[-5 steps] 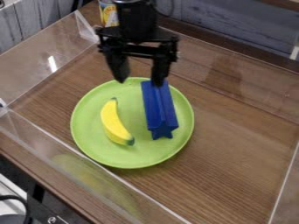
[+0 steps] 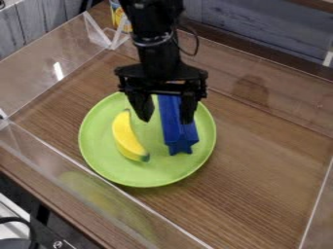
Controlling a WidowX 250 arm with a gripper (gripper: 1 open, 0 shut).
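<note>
A green plate point(image 2: 130, 170) lies on the wooden surface. On it are a yellow banana point(image 2: 129, 138) at the left and a tall blue block point(image 2: 178, 136) at the right. My black gripper point(image 2: 162, 100) is open above the plate, over the top of the blue block and partly hiding it. I cannot tell whether it touches the block.
Clear side walls edge the surface at left and right. A yellowish item point(image 2: 116, 14) is at the back left behind the arm. The wooden surface right of the plate is clear.
My gripper has moved forward and down toward the plate, now covering the upper part of the blue block. The banana and plate have not visibly moved.
</note>
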